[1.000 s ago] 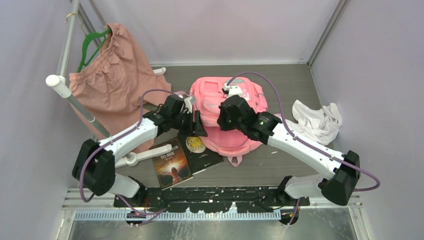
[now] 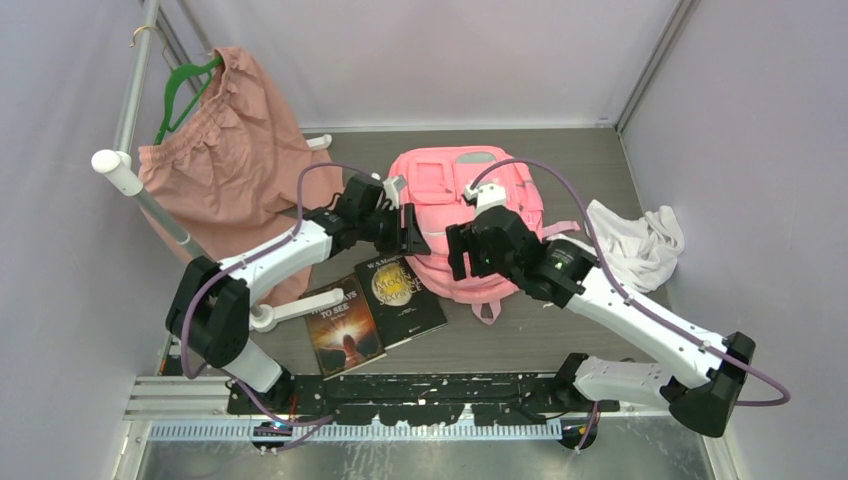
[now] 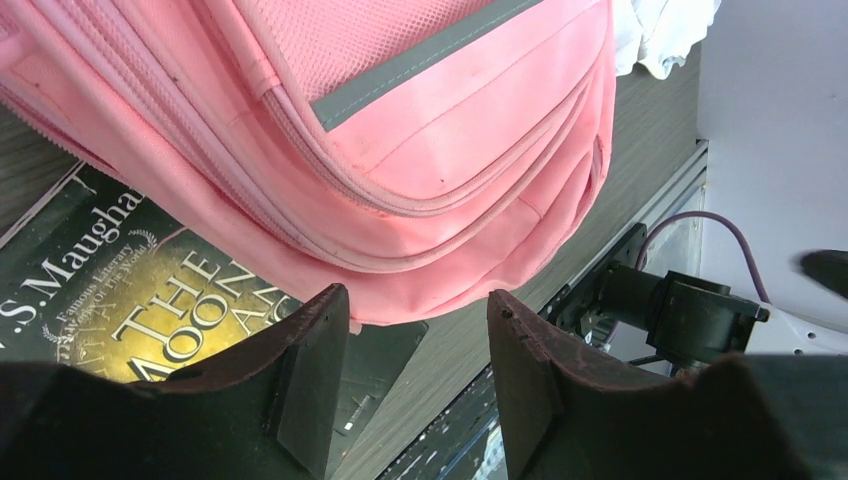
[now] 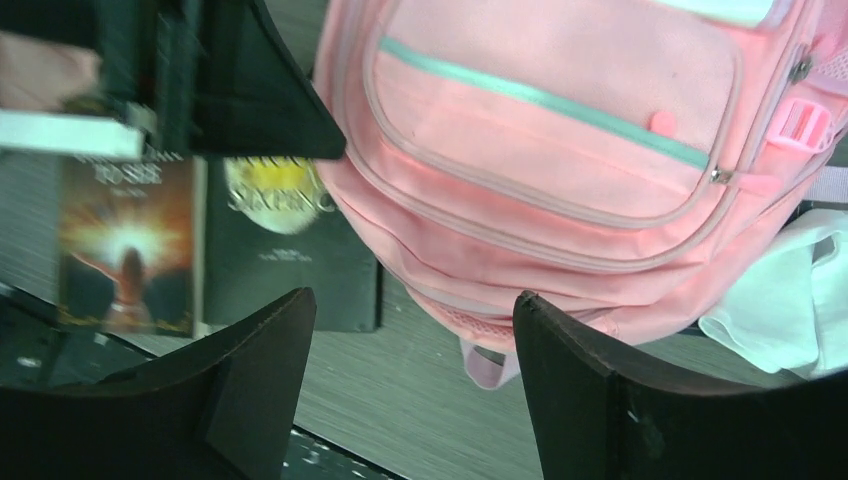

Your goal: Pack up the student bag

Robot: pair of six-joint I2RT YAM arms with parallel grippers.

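Observation:
The pink backpack (image 2: 448, 280) lies in the middle, its front pocket panel (image 4: 540, 150) lying flat over it. My left gripper (image 2: 410, 235) hangs at the bag's left side, fingers apart with nothing between them, over the edge of the bag and books in the left wrist view. My right gripper (image 2: 462, 250) is open above the bag's right part, empty. Two books lie below left of the bag: the orange one (image 2: 340, 340) and the dark Maugham book (image 2: 410, 310), partly overlapping.
A pink garment (image 2: 230, 150) on a green hanger hangs from a white rack (image 2: 118, 172) at the left. A white cloth (image 2: 640, 245) lies right of the bag. Bare floor (image 2: 580, 170) shows at the back right.
My right gripper has moved right and toward the front; the bag's panel now covers the pink interior seen earlier. My left gripper has moved slightly right.

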